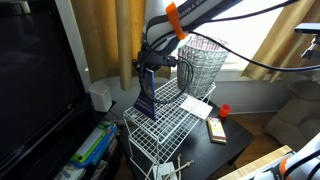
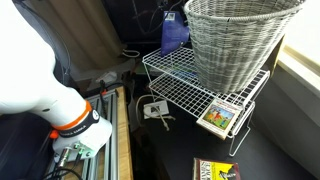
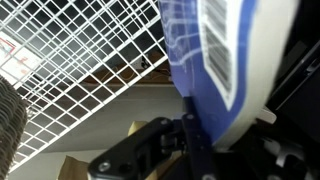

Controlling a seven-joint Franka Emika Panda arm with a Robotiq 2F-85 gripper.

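A blue-purple packet with a white barcode label hangs upright over the left part of the white wire rack. My gripper is shut on its upper edge. In the wrist view the packet fills the upper right, close to the camera, and the dark gripper is at the bottom; the packet hides part of its fingers. From the second exterior view the packet shows at the rack's far end. Whether its lower edge touches the wires I cannot tell.
A large grey wicker basket stands on the rack beside the packet. A boxed item lies at the rack's edge, and a yellow-and-red box on the dark table. A red cup is to the right, a dark screen to the left.
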